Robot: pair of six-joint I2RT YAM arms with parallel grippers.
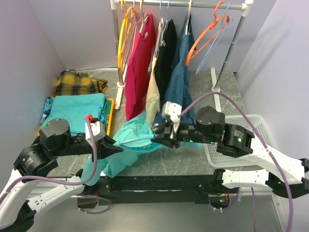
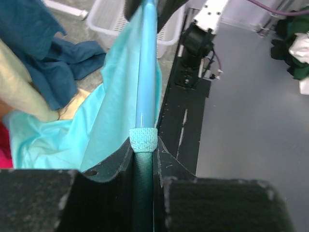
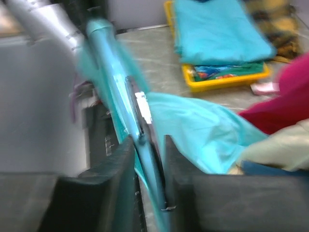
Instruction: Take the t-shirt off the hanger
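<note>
A light blue hanger (image 2: 145, 96) runs between my two grippers, with the turquoise t-shirt (image 1: 130, 135) draped around it and hanging down over the counter. My left gripper (image 1: 116, 147) is shut on the hanger bar, which in the left wrist view rises straight from the fingers. My right gripper (image 1: 159, 137) is at the hanger's other part; in the blurred right wrist view the bar (image 3: 116, 77) lies between its part-open fingers. Whether it grips the bar is unclear.
A rail (image 1: 203, 5) carries red, cream, black and dark blue garments and empty hangers behind my grippers. A yellow bin (image 1: 110, 116) of folded clothes stands left, a white basket (image 1: 234, 162) right, partly behind the right arm.
</note>
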